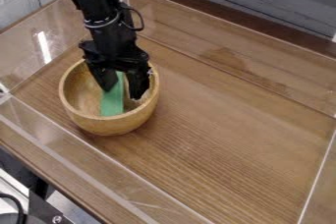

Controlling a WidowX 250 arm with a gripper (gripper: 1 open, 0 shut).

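Note:
A round wooden bowl (113, 122) sits on the left part of the table, holding a green object (110, 102). My black gripper (117, 74) reaches down from the top left into the upper part of the bowl, its fingers apart around or just above the green object; whether they touch it is hard to tell.
The wooden table (237, 120) is bare to the right of and in front of the bowl, with raised edges along the back and right. A dark cable runs at the lower left, off the table.

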